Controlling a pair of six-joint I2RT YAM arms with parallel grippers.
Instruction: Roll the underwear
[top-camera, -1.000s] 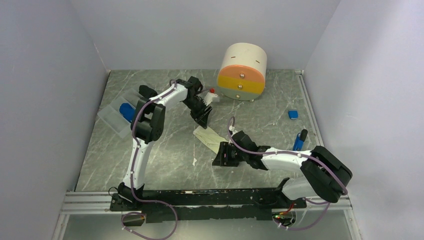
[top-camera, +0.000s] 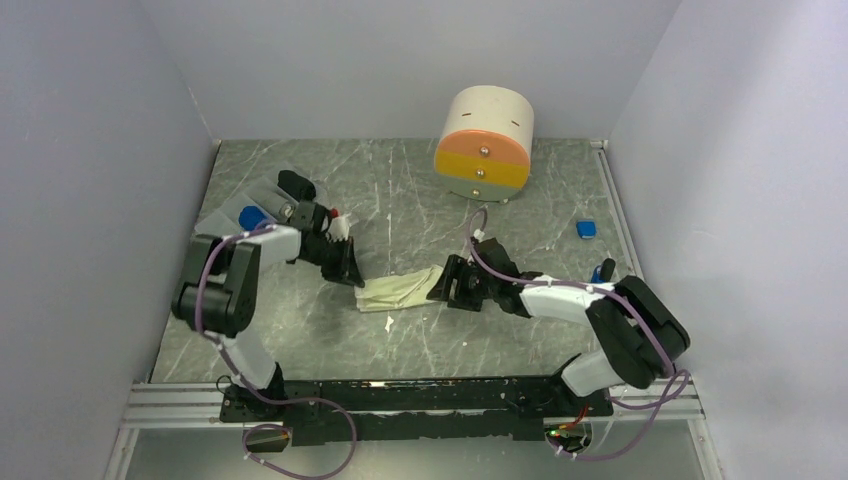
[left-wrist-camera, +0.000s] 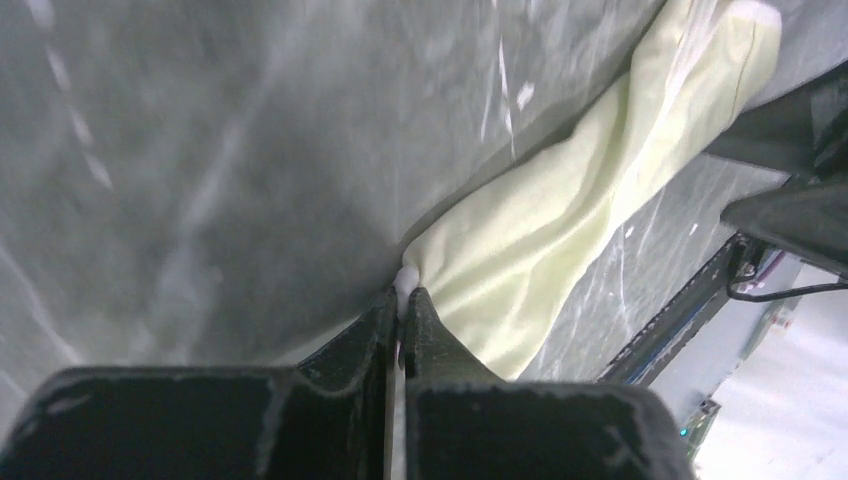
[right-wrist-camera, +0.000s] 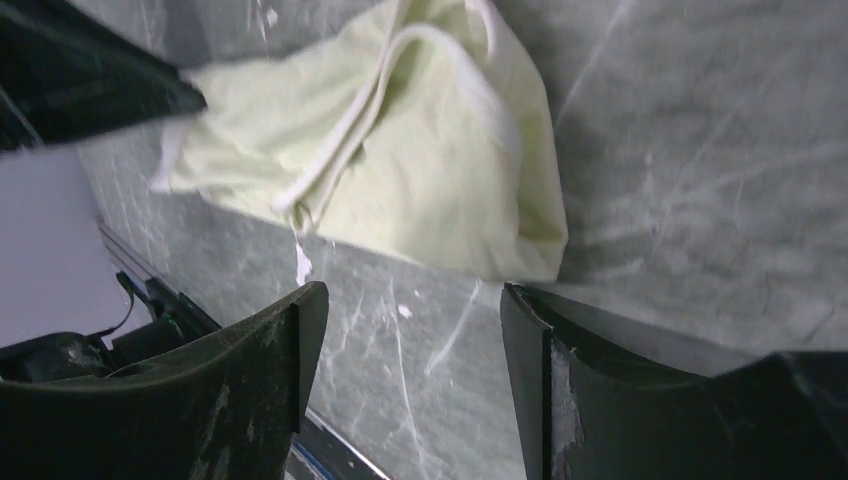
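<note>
The pale yellow underwear (top-camera: 398, 290) lies folded into a long strip on the table, running left to right between my two grippers. My left gripper is shut on the corner at its left end. At the right end, my right gripper stands open with nothing between its fingers. In the right wrist view the fabric's raised, folded edge (right-wrist-camera: 530, 262) lies just ahead of those open fingers. Wrinkles and a lengthwise ridge show along the underwear (left-wrist-camera: 570, 220) in the left wrist view.
A clear divided tray (top-camera: 226, 238) with a blue item (top-camera: 252, 217) and a black item (top-camera: 296, 185) sits at the back left. The coloured drawer cabinet (top-camera: 486, 150) stands at the back. A small blue object (top-camera: 586, 229) lies at right. The middle back of the table is clear.
My left gripper closed on the cloth's corner and moved left and toward the front, swinging the strip from slanted to nearly level. My right gripper shifted slightly back and to the right.
</note>
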